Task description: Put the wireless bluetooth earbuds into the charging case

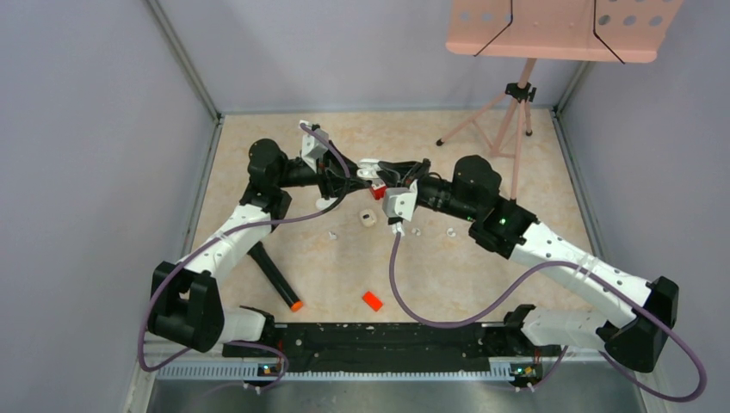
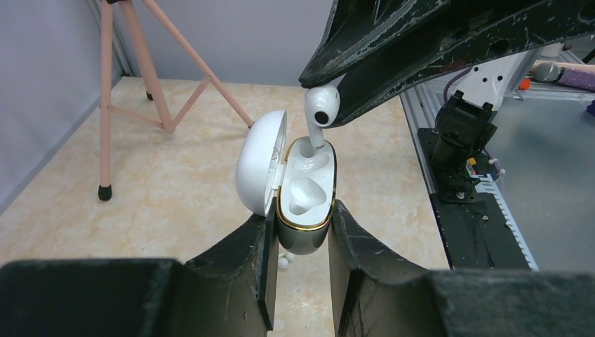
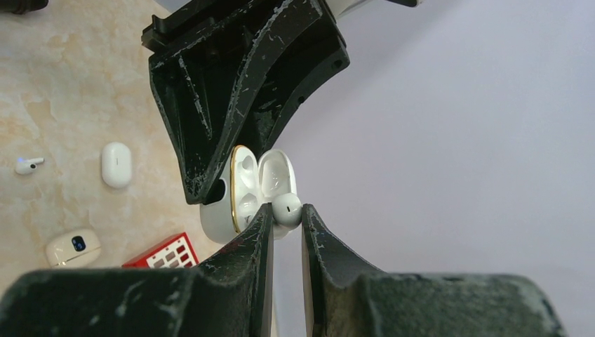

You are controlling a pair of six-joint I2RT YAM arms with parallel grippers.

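The open white charging case [image 2: 305, 196], with gold rim and lid [image 2: 256, 161] raised, is held upright by my shut left gripper. My right gripper is shut on a white earbud [image 2: 321, 105], whose stem reaches down to the upper well of the case. Whether the stem sits inside is hard to tell. In the top view both grippers meet above the middle of the table.
Loose earbuds [image 3: 28, 166], a white case [image 3: 116, 165], a cream case [image 1: 368, 218], a red block [image 3: 165, 253] and a black tube [image 1: 274, 275] lie on the table. A pink tripod [image 1: 521, 120] stands at back right.
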